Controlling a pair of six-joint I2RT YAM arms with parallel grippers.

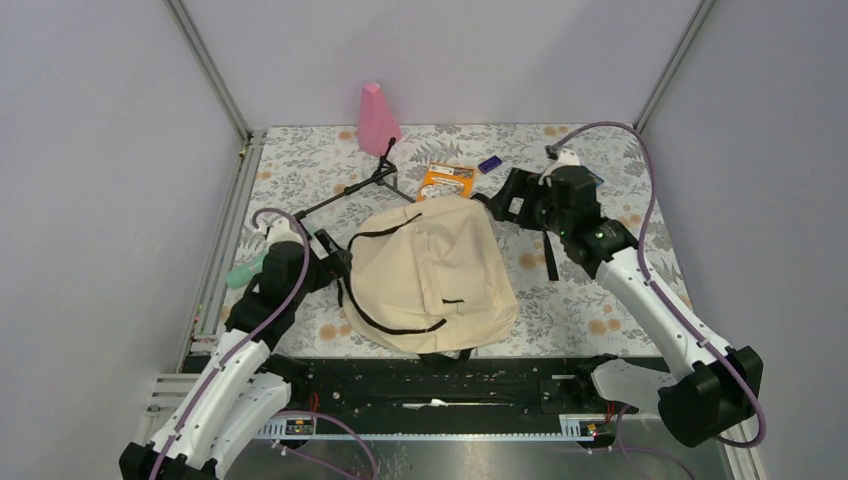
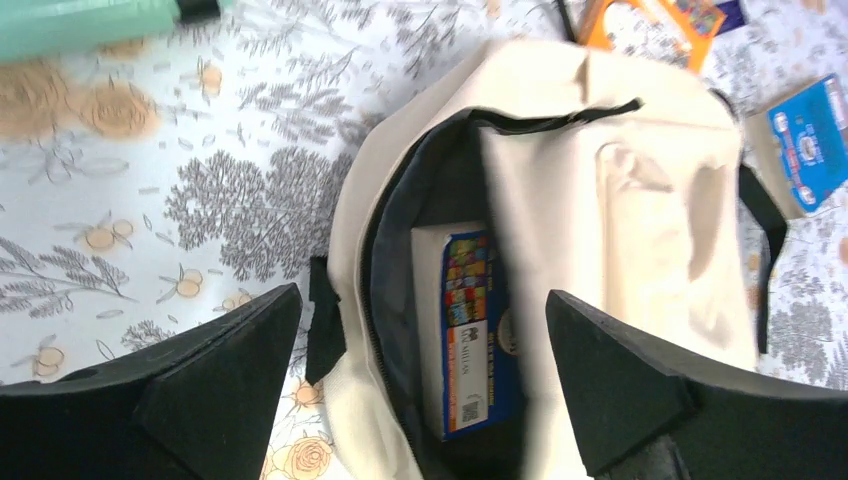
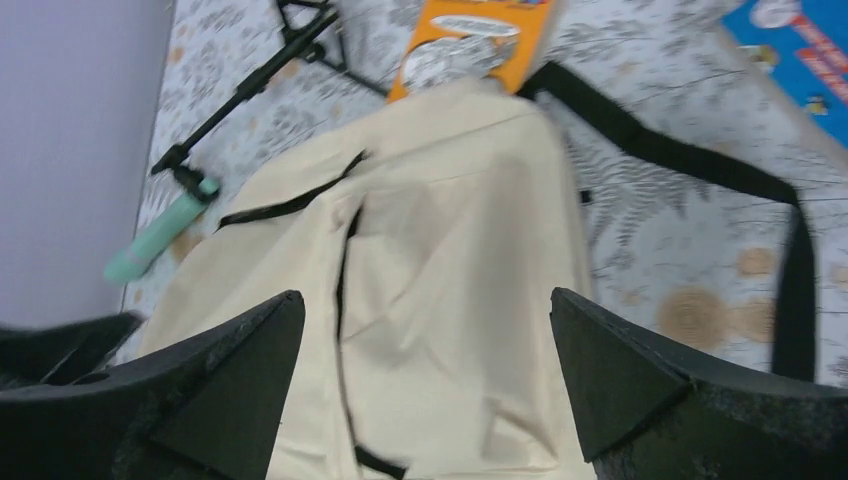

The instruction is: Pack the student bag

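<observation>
The cream backpack lies on the table with its flap fallen over the opening; inside, a blue book shows in the left wrist view. My left gripper hangs open at the bag's upper left side, nothing between its fingers. My right gripper is open above the bag's upper right corner, holding nothing. An orange book lies behind the bag, and a blue book lies to the right, mostly hidden by the right arm in the top view.
A green cylinder lies at left beside a black folding stand. A pink object stands at the back, with a small dark-blue item near the orange book. The right side of the table is mostly clear.
</observation>
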